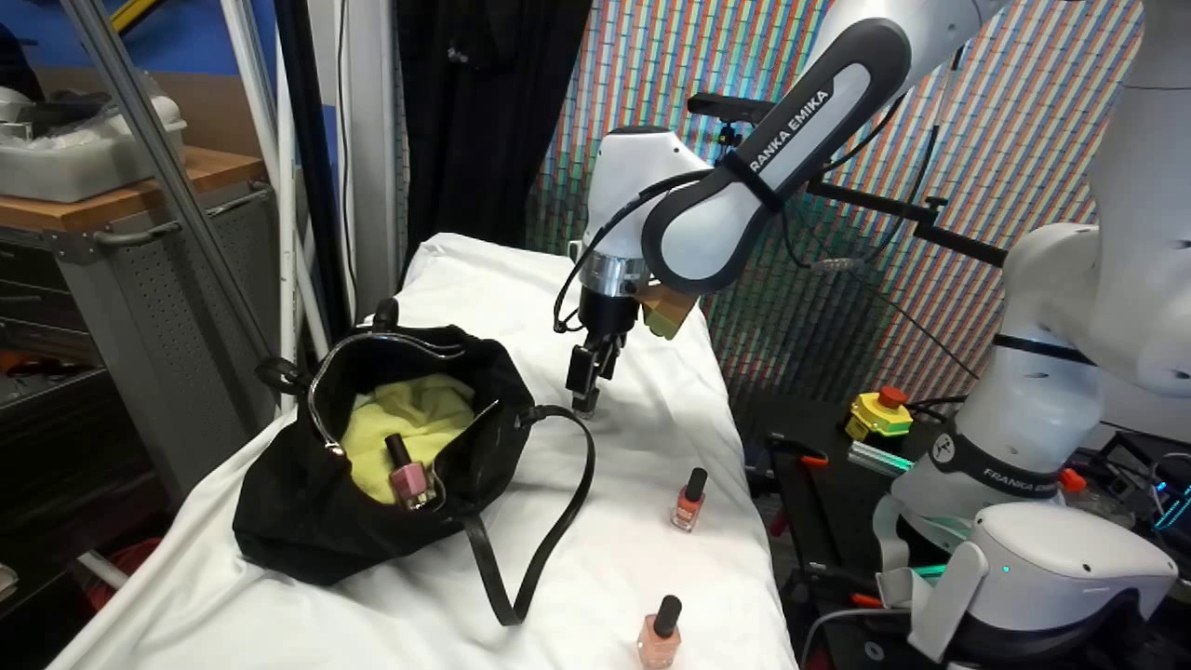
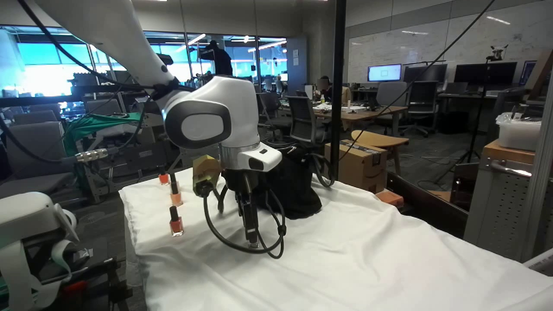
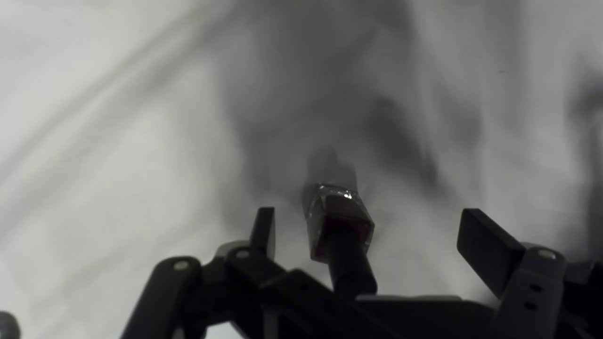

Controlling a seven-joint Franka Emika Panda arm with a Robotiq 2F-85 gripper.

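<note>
A dark red nail polish bottle (image 3: pixel 340 220) with a black cap stands on the white cloth, between the two spread fingers of my gripper in the wrist view. White cloth shows on both sides of it, so neither finger touches it there. In exterior view 1 the gripper (image 1: pixel 585 391) is low over the cloth and hides most of that bottle. The black bag (image 1: pixel 324 514) gapes at the left, with a yellow cloth (image 1: pixel 408 413) and a pink polish bottle (image 1: pixel 409 480) inside.
An orange-red polish bottle (image 1: pixel 688 502) and a peach one (image 1: pixel 659 636) stand toward the table's right side. The bag's strap (image 1: pixel 547 558) loops over the cloth near the gripper. Behind the arm the white cloth (image 1: pixel 491 268) is bare.
</note>
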